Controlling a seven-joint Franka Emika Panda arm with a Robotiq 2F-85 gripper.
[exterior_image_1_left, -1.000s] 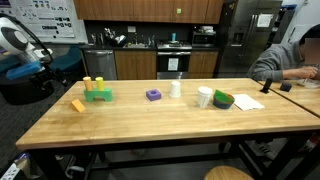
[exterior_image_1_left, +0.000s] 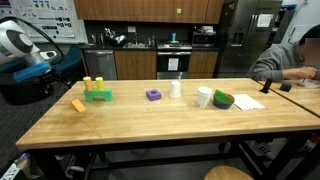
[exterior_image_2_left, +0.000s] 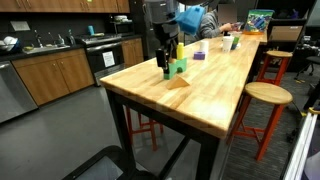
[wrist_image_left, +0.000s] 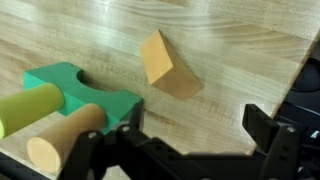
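Observation:
An orange wedge-shaped block (wrist_image_left: 170, 67) lies on the wooden table, above the middle of the wrist view. In exterior view 1 the same orange block (exterior_image_1_left: 78, 106) is near the table's left end. Close by stands a green block (wrist_image_left: 64, 80) with a curved cut-out; a yellow-green cylinder (wrist_image_left: 27, 108) and an orange-tan cylinder (wrist_image_left: 65, 138) are on or beside it. My gripper is open above the table, its two fingers wide apart and nothing between them. The orange block lies ahead of the fingertips in the wrist view, apart from them.
A purple block (exterior_image_1_left: 153, 95), white cups (exterior_image_1_left: 204, 97) and a dark bowl (exterior_image_1_left: 223, 100) with colourful contents stand farther right. A person sits at the right end. The table's front middle (exterior_image_1_left: 170, 122) is bare.
The blocks on the table have stayed where they were.

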